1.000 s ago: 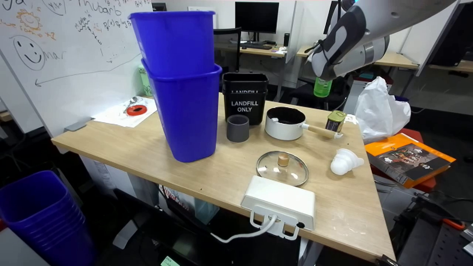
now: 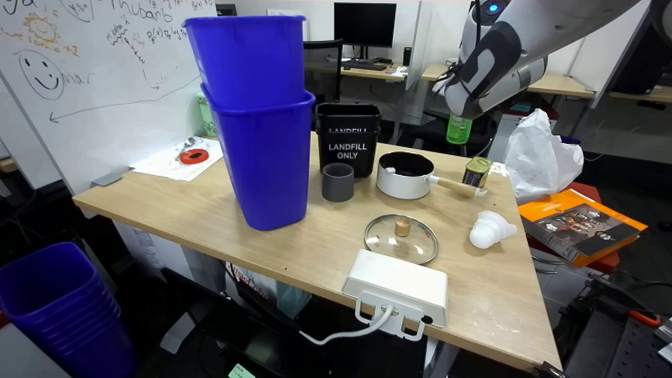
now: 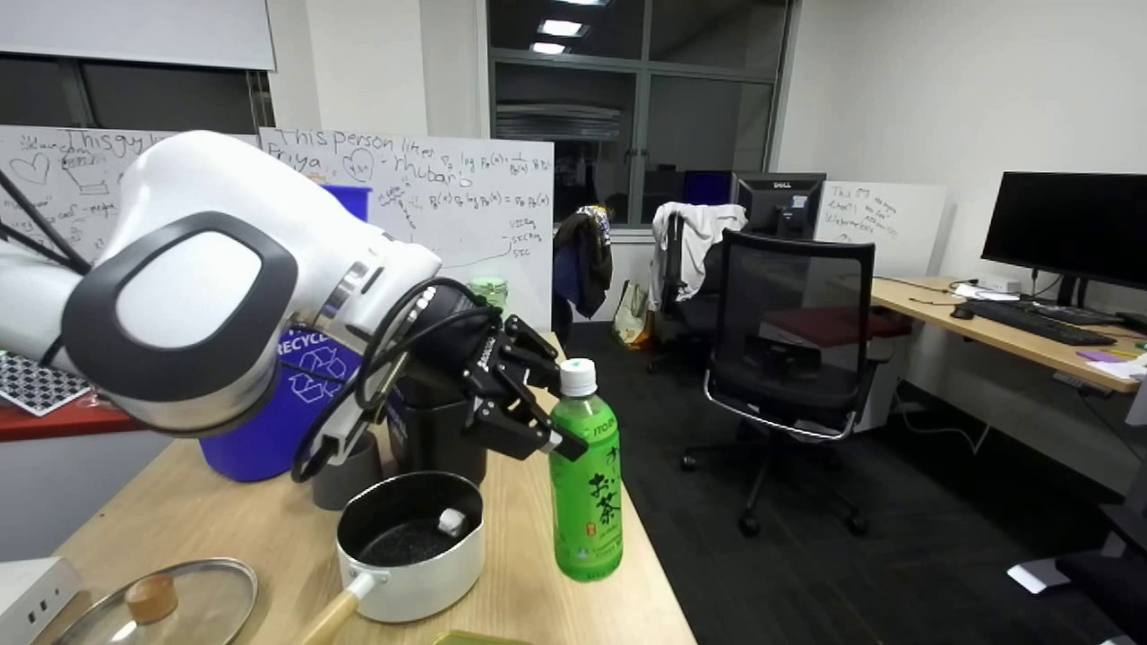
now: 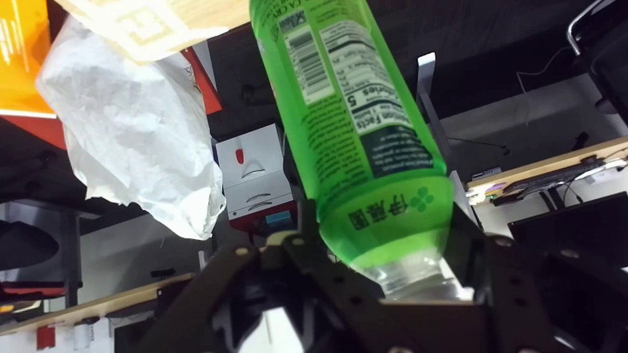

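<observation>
A green tea bottle (image 3: 588, 484) with a white cap hangs upright in the air, gripped near its upper part. My gripper (image 3: 559, 414) is shut on it, reaching in from the left in exterior view 2. From the wrist, the bottle's green label (image 4: 353, 94) and clear neck fill the space between my fingers. Exterior view 1 shows just the lower part of the bottle (image 2: 459, 128) beneath the arm, which hides my gripper there.
On the table (image 2: 340, 245) stand a white saucepan (image 2: 403, 184), a can (image 2: 476, 172), a glass lid (image 2: 384, 239), a dark cup (image 2: 337, 182), black bins (image 2: 347, 142) and tall blue bins (image 2: 264, 164). A white bag (image 2: 540, 154) sits beyond the right edge. The table's left part is fairly clear.
The arm has shifted slightly, and the bottle sits a little lower in exterior view 1, still held. The objects on the table have not moved.
</observation>
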